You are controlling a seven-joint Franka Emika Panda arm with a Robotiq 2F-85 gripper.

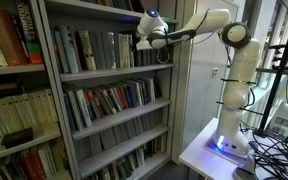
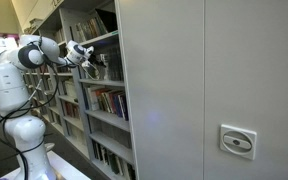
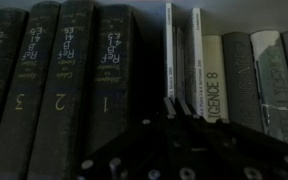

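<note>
My gripper is up at a high shelf, its fingers almost together at the lower part of a thin grey book. The gripper is nearly closed with that thin book seemingly between the fingertips; their contact is dark and partly hidden. On either side of it are thin books with pale spines, a left one and a right one. In the first exterior view the gripper reaches the row of books from the right.
Thick dark volumes stand left of a dark gap, and a pale book is close on the right. Bookcase shelves run below and above. A white table carries the arm's base.
</note>
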